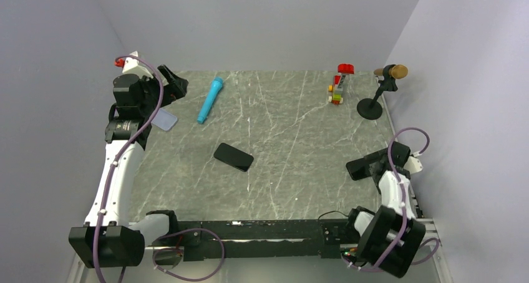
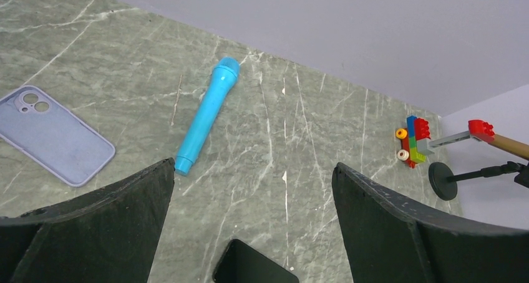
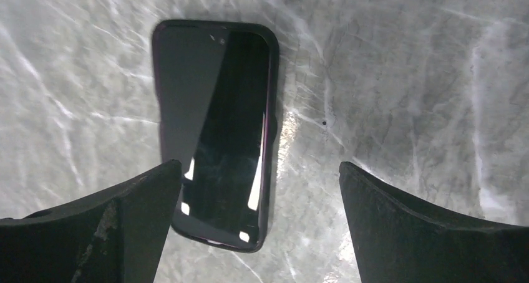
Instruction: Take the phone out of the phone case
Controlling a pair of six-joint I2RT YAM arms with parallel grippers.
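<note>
A black phone in a dark case [image 3: 212, 133] lies screen-up below my open right gripper, nothing held; in the top view the right gripper's fingers are hard to separate from dark shapes at the right. Another black phone-shaped slab [image 1: 233, 156] lies mid-table. A lilac empty phone case [image 2: 53, 133] lies at the left, partly hidden by the left arm in the top view. My left gripper is open above the left side of the table, empty.
A blue microphone [image 1: 209, 100] lies at back left. A toy brick vehicle [image 1: 336, 90] and a black stand [image 1: 369, 108] with a wooden piece stand at back right. The table's middle is otherwise clear. Walls border the sides and back.
</note>
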